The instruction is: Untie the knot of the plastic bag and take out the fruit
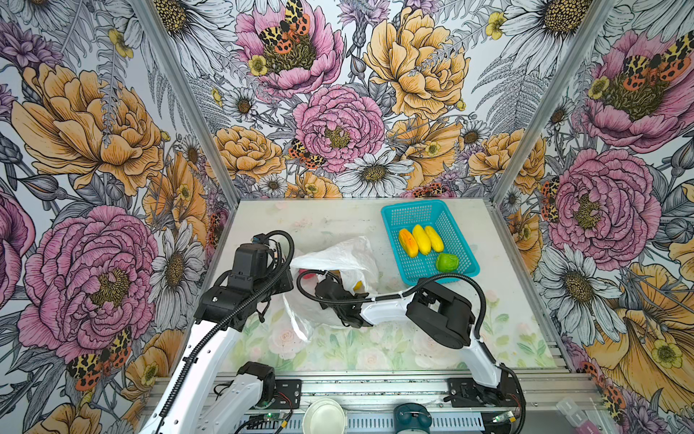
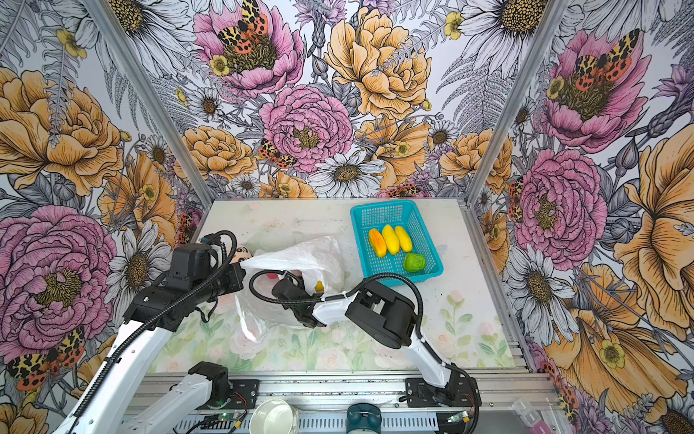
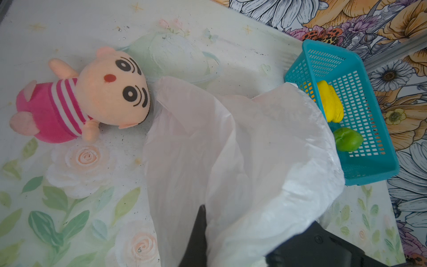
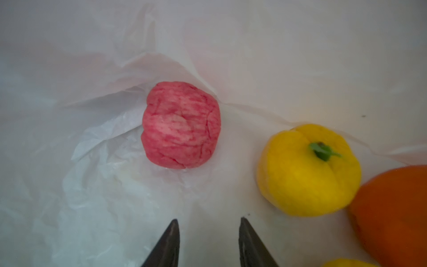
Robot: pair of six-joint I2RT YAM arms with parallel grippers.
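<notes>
A white plastic bag (image 3: 266,151) lies untied on the table with its mouth spread open. Its rim is pinched by my left gripper, which is shut on the thin film; part of the fingers is hidden behind the plastic. Inside the bag, the right wrist view shows a pinkish-red fruit (image 4: 181,125), a yellow fruit (image 4: 309,171) with a green stem, an orange fruit (image 4: 395,213) and a sliver of another yellow one at the bottom edge. My right gripper is open at the bag's mouth, with empty space between its fingertips. The red fruit lies ahead of it.
To the right, a teal basket (image 1: 462,249) holds several fruits, including a green one (image 1: 447,262). A plush doll (image 3: 89,95) lies left of the bag. Table to the right of the bag, in front of the basket, is clear.
</notes>
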